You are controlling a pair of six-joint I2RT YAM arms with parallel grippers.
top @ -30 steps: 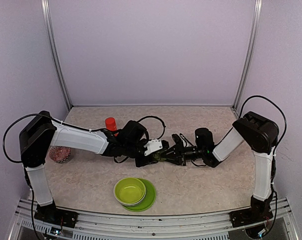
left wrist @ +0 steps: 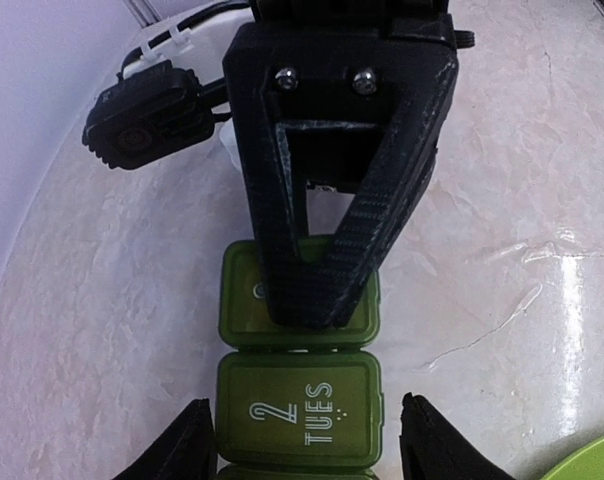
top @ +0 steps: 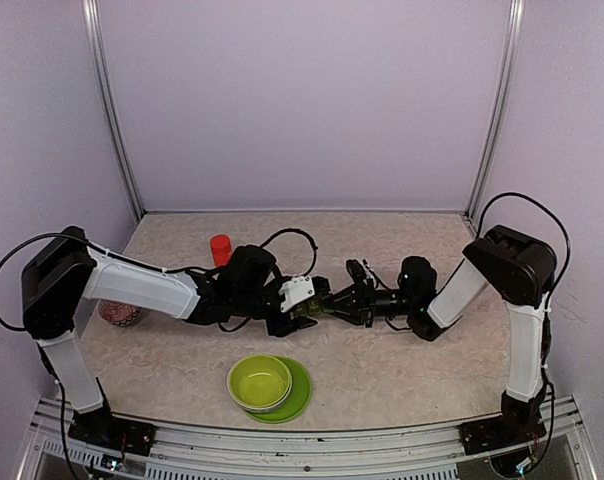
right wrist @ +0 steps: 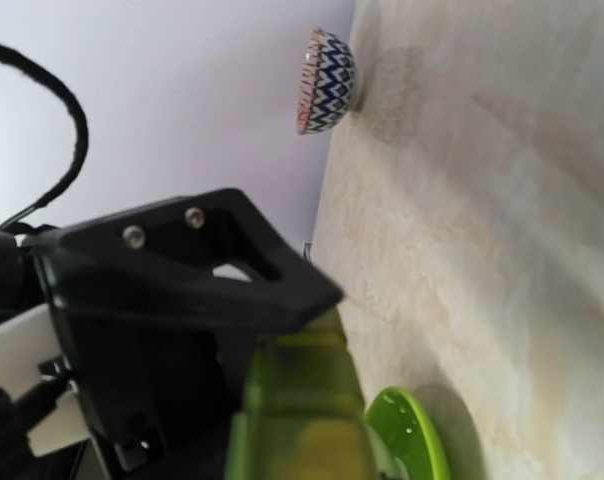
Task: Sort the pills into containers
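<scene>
Between the two grippers at the middle of the table is a green pill organizer (top: 316, 306), its compartment marked "2 TUES" (left wrist: 297, 410) lid-up in the left wrist view. My right gripper (top: 337, 305) is shut on the organizer; its black finger lies over the compartment above TUES, and in the right wrist view the green body (right wrist: 300, 400) extends from under the finger. My left gripper is part open, its fingertips on either side of the TUES compartment. No pills can be made out.
A red cylinder (top: 220, 248) stands behind the left arm. A patterned bowl (right wrist: 325, 82) is at the left. A green bowl (top: 259, 379) on a green plate (top: 297, 400) sits at the front. The right front of the table is clear.
My left gripper and arm have shifted slightly left, showing more of the organizer beside the right gripper. The right arm is almost unchanged.
</scene>
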